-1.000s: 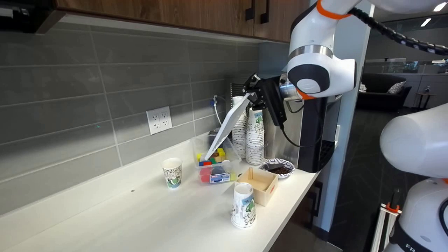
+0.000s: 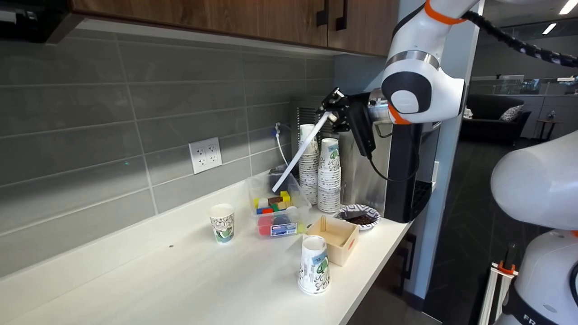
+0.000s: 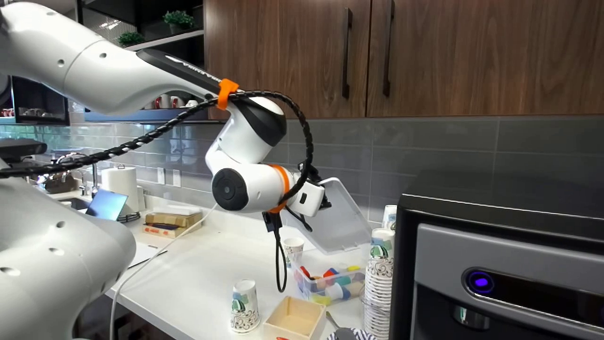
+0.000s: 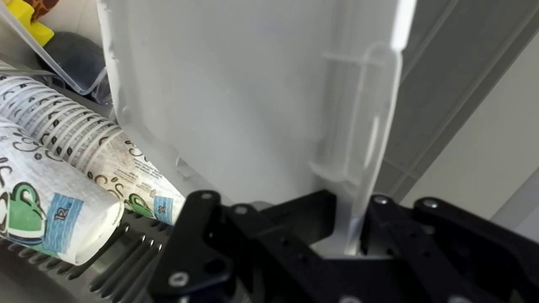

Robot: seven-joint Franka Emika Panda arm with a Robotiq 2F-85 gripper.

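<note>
A translucent white lid (image 2: 300, 154) hangs tilted in the air above the clear plastic bin (image 2: 258, 219). My gripper is shut on the lid's edge, and the lid's flat face (image 4: 227, 91) fills much of the wrist view. In the second exterior view the lid (image 3: 339, 218) slants down behind the gripper, its lower end above the bin (image 3: 306, 286). The bin is uncovered and holds colored blocks (image 2: 276, 203) and other small items.
Tall stacks of paper cups (image 2: 328, 178) stand right beside the lid, near the dispenser (image 3: 498, 249). A wooden box (image 2: 333, 238), a patterned bowl (image 2: 368, 223) and upside-down cups (image 2: 314, 271) sit in front. The left counter (image 2: 162, 287) is clear.
My gripper has moved slightly up and right with the lid. The lid now shows edge-on in the first exterior view, and its lower end is higher above the bin.
</note>
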